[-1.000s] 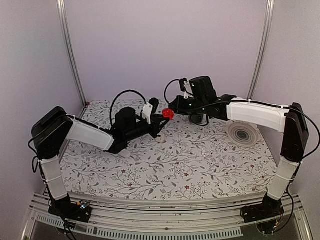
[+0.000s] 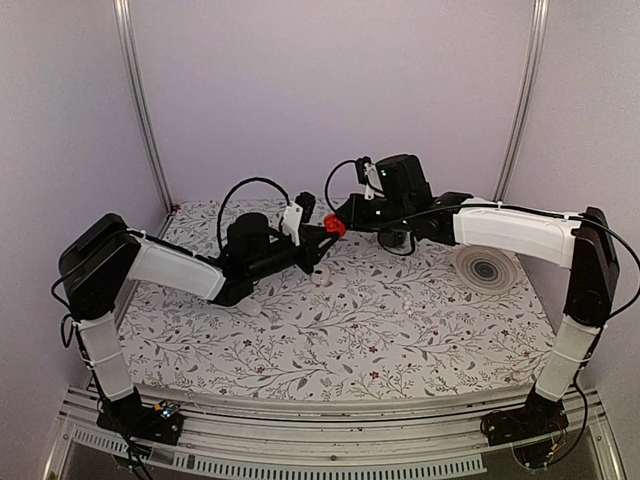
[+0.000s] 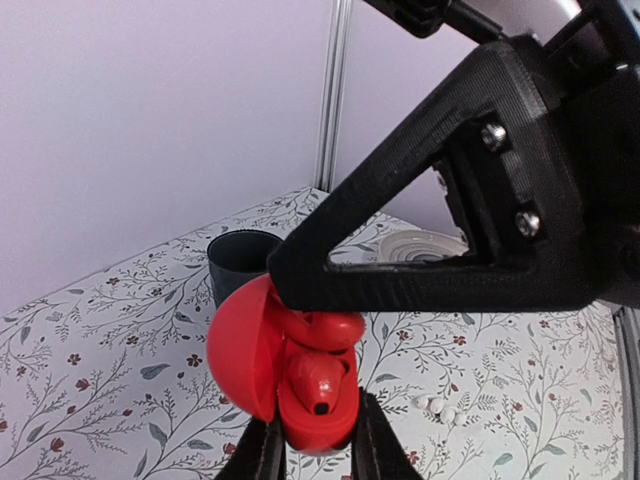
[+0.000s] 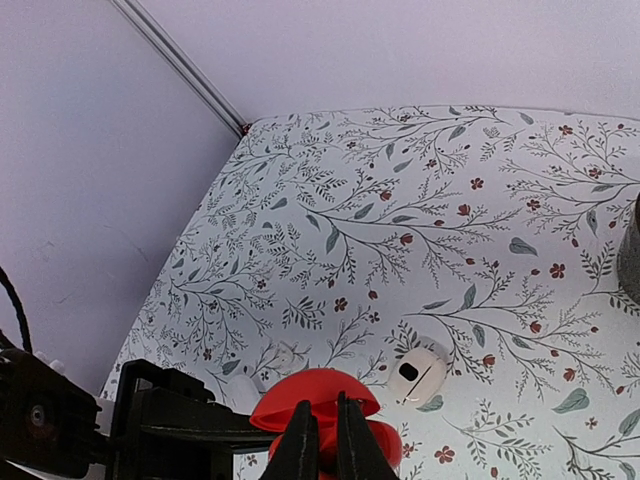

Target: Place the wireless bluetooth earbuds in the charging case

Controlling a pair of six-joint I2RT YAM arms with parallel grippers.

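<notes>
Raised over the middle of the table, the red charging case [image 2: 334, 224] is held between my two grippers, lid open. In the left wrist view, my left gripper is shut on its lower part, and red earbud shapes [image 3: 318, 385] show inside it. My right gripper reaches over the case from the right, shut on something at it; whether that is an earbud or part of the case is hard to tell. Its black body covers the upper part of the case in the left wrist view.
A dark cup [image 3: 242, 260] stands behind the case, a round ringed mat [image 2: 485, 270] lies at the right, and small white objects [image 4: 417, 376] lie on the flowered table. The front of the table is clear.
Over the last second my right gripper has moved slightly left onto the red case, and my left arm has shifted very slightly. The case stays raised.
</notes>
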